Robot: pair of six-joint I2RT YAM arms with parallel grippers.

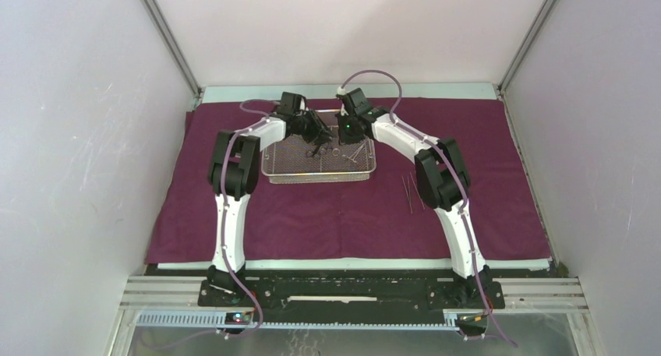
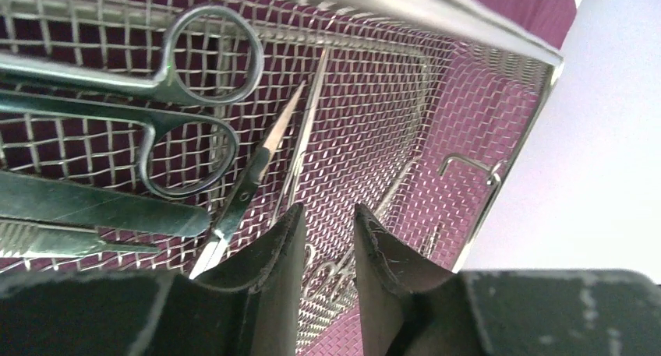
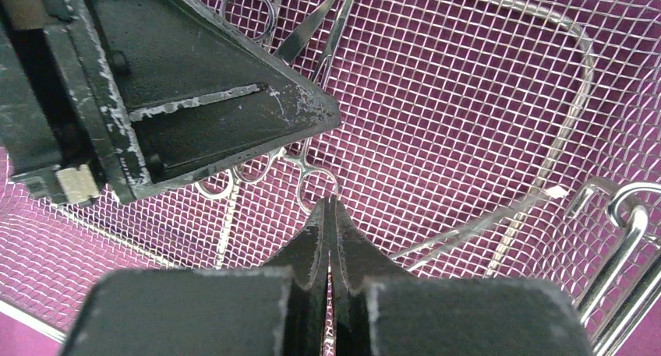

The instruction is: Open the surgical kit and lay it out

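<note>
The wire mesh basket (image 1: 292, 167) stands on the cloth with several metal instruments loose inside. My left gripper is over the basket, its fingertips apart and nothing seen between them; mesh and ring handles show through the gap. Left of it in its wrist view lie a ring-handled tool (image 2: 206, 157), a flat dark blade (image 2: 101, 204) and a pointed scissor-like blade (image 2: 253, 173). My right gripper points down over the mesh, fingers together, nothing visible between them. Just beyond its tips sits a ring handle (image 3: 318, 186), partly hidden by the left gripper's black finger (image 3: 257, 107).
Two or more thin instruments (image 1: 408, 194) lie on the maroon cloth (image 1: 335, 223) right of the basket. A wire latch (image 3: 623, 204) juts at the basket's side. The two grippers are very close together. Cloth in front is clear.
</note>
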